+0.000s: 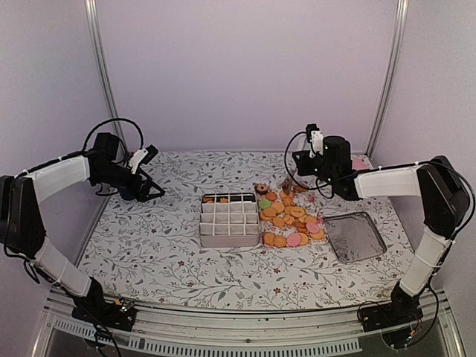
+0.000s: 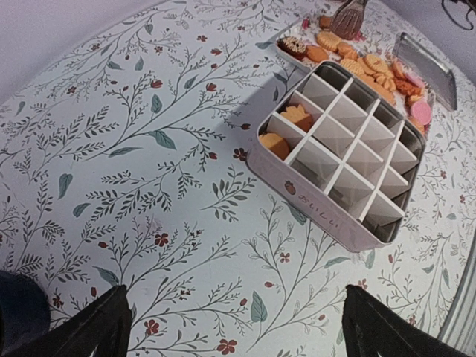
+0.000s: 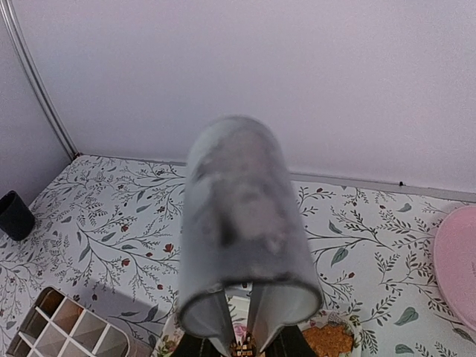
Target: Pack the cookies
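Note:
A pale divided box point(image 1: 230, 242) stands mid-table. In the left wrist view, orange cookies point(image 2: 275, 145) occupy two of its corner-side compartments, and several others look empty. Loose cookies point(image 1: 279, 220), mostly orange with some pink and a green one, are spread right of the box. Over their back part, my right gripper is closed around grey metal tongs point(image 3: 236, 186), whose slotted head point(image 2: 347, 18) hangs by the cookies. Whether a cookie is between the tong heads cannot be told. Far left, my left gripper point(image 1: 158, 174) is open and empty, away from the box.
An empty metal tray point(image 1: 357, 238) lies right of the cookies. At the back right is a pink plate point(image 3: 459, 256). A dark cup point(image 3: 15, 216) stands at the left. The table's left and front areas are otherwise clear.

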